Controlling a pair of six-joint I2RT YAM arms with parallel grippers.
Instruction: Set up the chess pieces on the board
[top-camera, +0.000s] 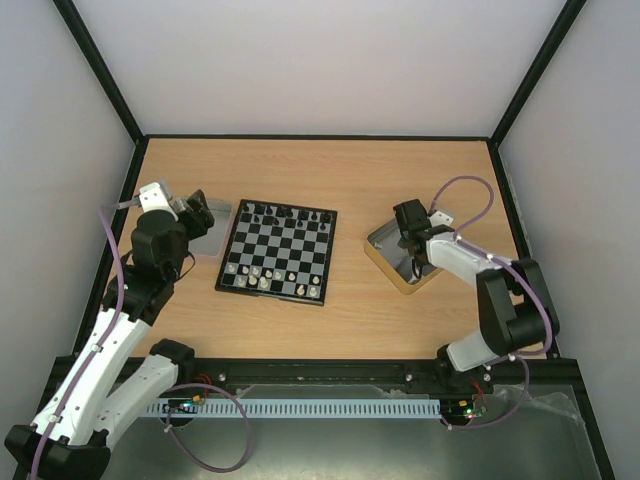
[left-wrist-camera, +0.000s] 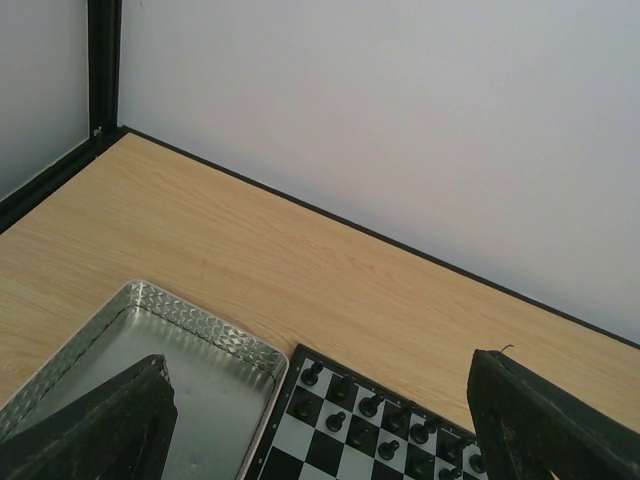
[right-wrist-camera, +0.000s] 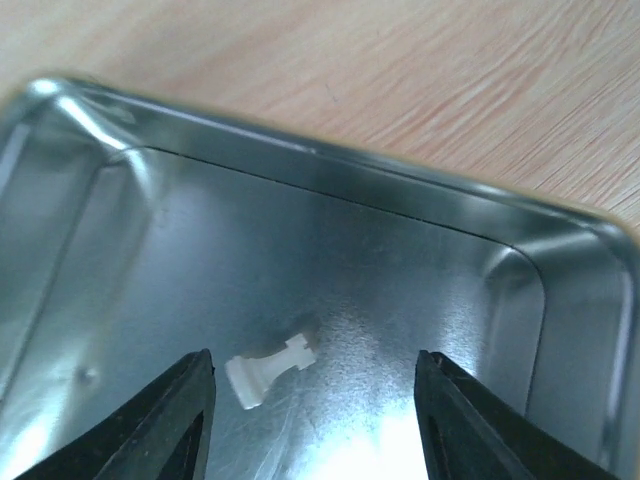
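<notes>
The chess board sits mid-table, with dark pieces along its far rows and white pieces along the near rows. My right gripper is over the right metal tray, open, with a single white piece lying on the tray floor between and slightly beyond its fingers. My left gripper is raised at the left of the board, open and empty, with dark pieces in view below it.
A second metal tray lies at the board's left. The wooden table is clear behind the board and between the board and right tray.
</notes>
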